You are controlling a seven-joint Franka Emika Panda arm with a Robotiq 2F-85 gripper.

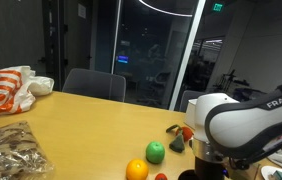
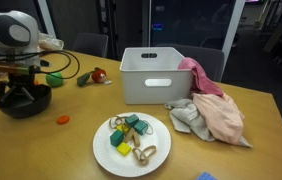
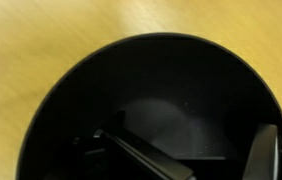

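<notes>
A round black bowl [image 2: 39,104] stands at the left of the table in exterior view 2. My gripper [image 2: 21,90] is down at the bowl, its fingertips within the bowl's outline. From the wrist, the dark bowl [image 3: 171,75] fills most of the picture, and its far rim arcs across the top. My gripper has its two fingers well apart, with nothing visible between them. The arm largely covers the bowl [image 1: 188,175] in exterior view 1. Whether the fingers touch the bowl's floor cannot be seen.
A white bin [image 2: 152,88] stands at the back, with pink and grey cloths [image 2: 216,112] at its right. A white plate [image 2: 106,155] carries several small items. An orange [image 1: 137,170], a green ball [image 1: 155,152] and a red piece [image 2: 63,120] lie near the bowl.
</notes>
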